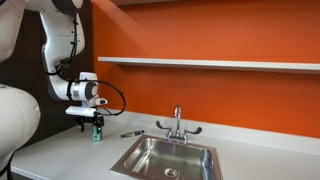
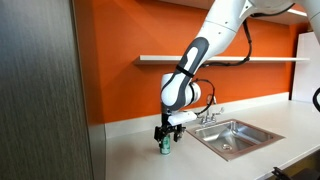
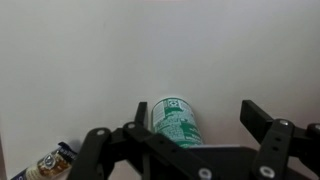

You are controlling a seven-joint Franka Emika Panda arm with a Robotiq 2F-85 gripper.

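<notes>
A green can-like container (image 3: 176, 123) shows between the spread fingers of my gripper in the wrist view, nearer the left finger (image 3: 141, 116). A wide gap separates it from the right finger (image 3: 256, 121). The fingers stand open. Exterior view 1 has the same green container (image 1: 97, 133) upright on the counter, just under the gripper (image 1: 91, 121). From exterior view 2 the gripper (image 2: 168, 132) also appears low over the container (image 2: 166, 146), whose upper part is partly hidden by the fingers.
A small item with a blue label (image 3: 50, 162) lies to the left in the wrist view. On the counter (image 1: 70, 158), a steel sink (image 1: 150, 158) with a faucet (image 1: 178, 125) stands to the right. A white shelf (image 1: 200, 65) runs along the orange wall.
</notes>
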